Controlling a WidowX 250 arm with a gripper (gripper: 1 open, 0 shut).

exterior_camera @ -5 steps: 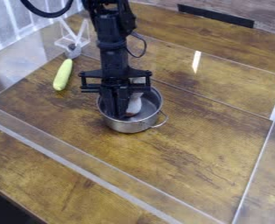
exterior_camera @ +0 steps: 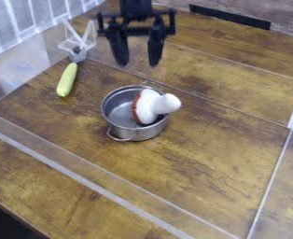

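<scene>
My gripper (exterior_camera: 135, 51) is raised at the top middle of the camera view, dark and blurred, its fingers apart and pointing down with nothing seen between them. Below it a steel pot (exterior_camera: 120, 115) with wire handles stands on the wooden table (exterior_camera: 212, 177). A white object (exterior_camera: 160, 106) with a reddish edge leans inside the pot, toward its right, reaching over the rim.
A pale green corn-like object (exterior_camera: 67, 80) lies left of the pot, with a small white rack-like object (exterior_camera: 78, 39) behind it. Clear panels line the left and right edges. The table is clear to the right and in front.
My gripper has risen up and back, away from the pot. The pot sits slightly left of where it was a second ago, and the white object now shows fully.
</scene>
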